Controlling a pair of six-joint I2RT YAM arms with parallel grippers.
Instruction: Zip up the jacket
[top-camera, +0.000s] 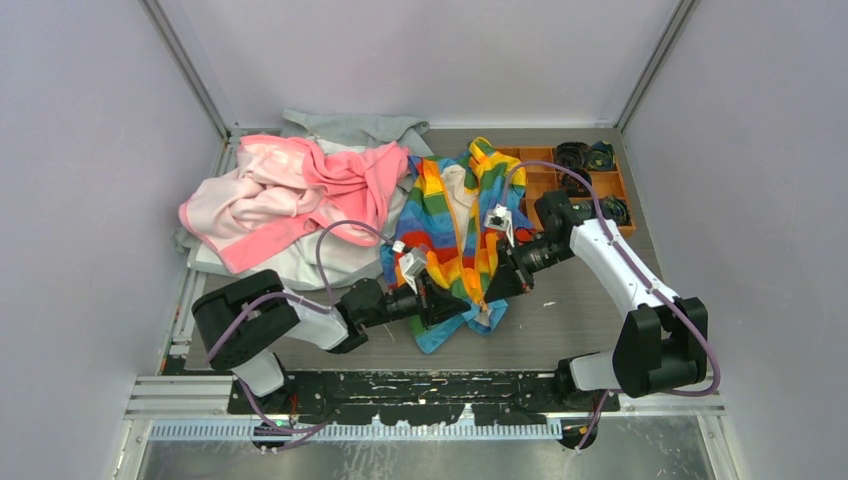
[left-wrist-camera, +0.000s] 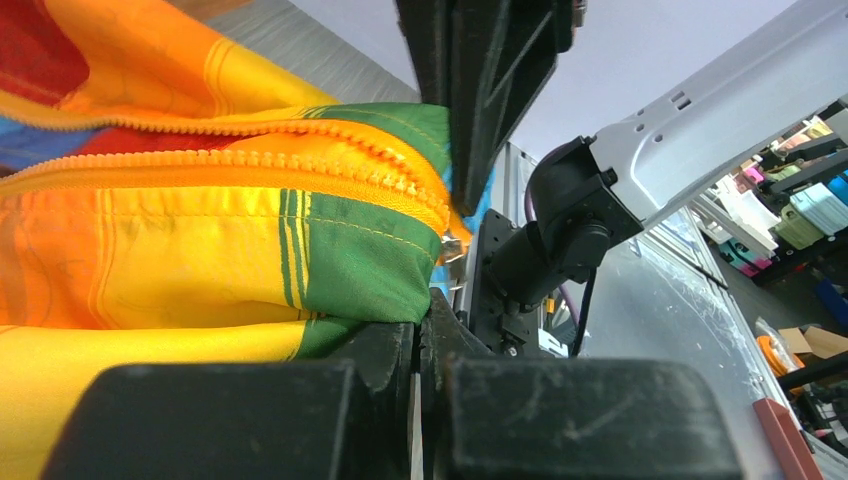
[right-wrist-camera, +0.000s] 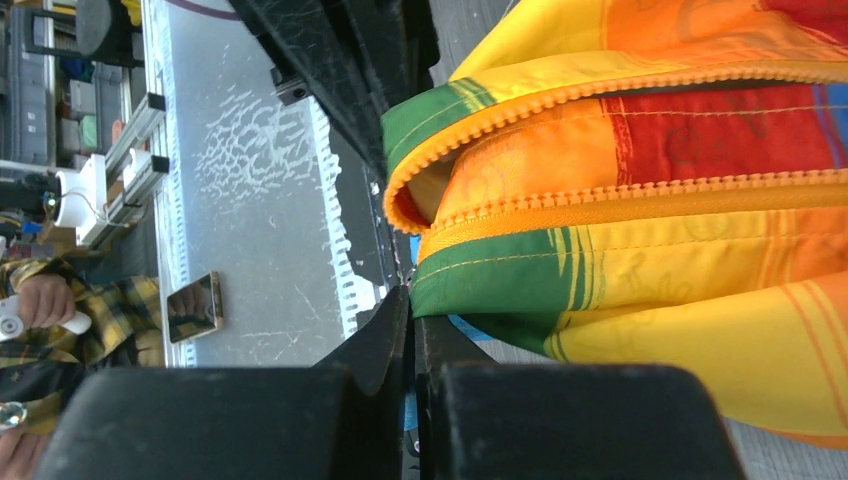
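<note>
A rainbow-striped jacket (top-camera: 440, 230) lies on the table with its front open and its lower edge toward me. Its two orange rows of zipper teeth (left-wrist-camera: 250, 160) run apart up the front and draw close together at the green hem (left-wrist-camera: 370, 245). At that hem my left gripper (top-camera: 466, 306) is shut, the cloth edge running in between its fingertips. Close by on the other side, my right gripper (top-camera: 489, 299) is shut on the other green hem corner (right-wrist-camera: 480, 275). Whether the teeth are joined at the bottom, and where the slider sits, I cannot tell.
A pink and white garment pile (top-camera: 300, 190) fills the left of the table. Behind the right arm stands an orange compartment box (top-camera: 540, 180) with black items. Bare table (top-camera: 570, 310) shows at the right front.
</note>
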